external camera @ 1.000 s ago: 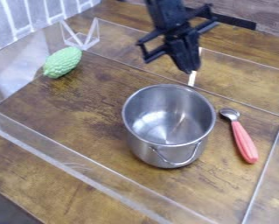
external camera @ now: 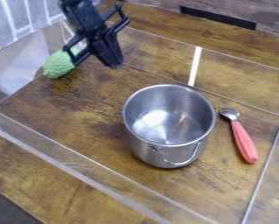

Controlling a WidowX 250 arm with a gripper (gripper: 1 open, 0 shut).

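The black gripper (external camera: 93,51) hangs at the upper left, shut, just above and right of a green bumpy vegetable-like object (external camera: 58,65), partly in front of it. I cannot tell whether it touches it. A steel pot (external camera: 169,122) with a wire handle stands right of centre, empty. To its right lies a scoop with a pink handle (external camera: 244,143).
Clear plastic walls border the wooden work surface (external camera: 72,122). A white strip (external camera: 195,66) runs behind the pot. The wood left of the pot is bare.
The gripper has moved from above the back centre leftward and down toward the green object. The pot and scoop have stayed put.
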